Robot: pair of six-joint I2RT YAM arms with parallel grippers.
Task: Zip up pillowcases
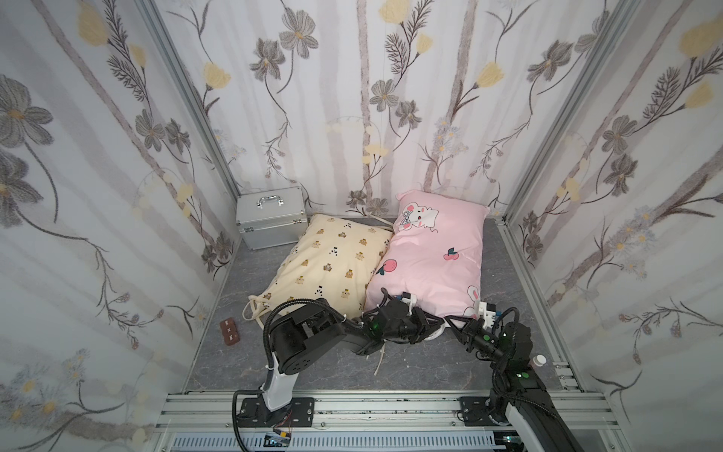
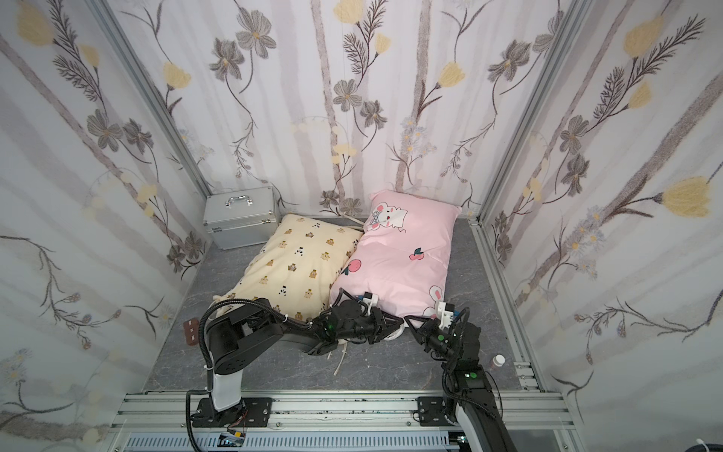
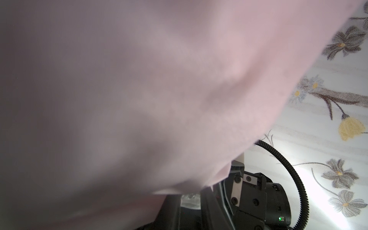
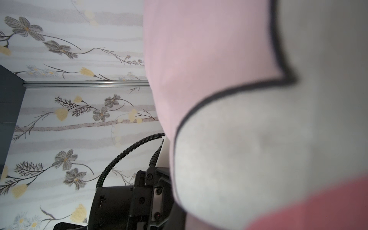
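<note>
The pink pillowcase [image 1: 444,241] lies plump on the right, its near edge between my two grippers. My left gripper [image 1: 442,322] is at that edge; its fingers stand apart in the left wrist view, with something whitish showing in the gap, while pink cloth [image 3: 153,95] fills most of that view. A short way right, my right gripper [image 1: 447,321] is shut at the same edge, its fingertips hidden behind cloth in the right wrist view; whether thin fabric is between them cannot be seen. No zip pull is distinguishable. The cream pillowcase [image 1: 331,260] rests alongside on the left.
A silver case [image 1: 271,218] stands at the back left. A small brown object [image 1: 229,331] lies at the left and a white-capped item [image 1: 539,361] at the right. Grey floor [image 1: 421,373] is free in front of the pillows.
</note>
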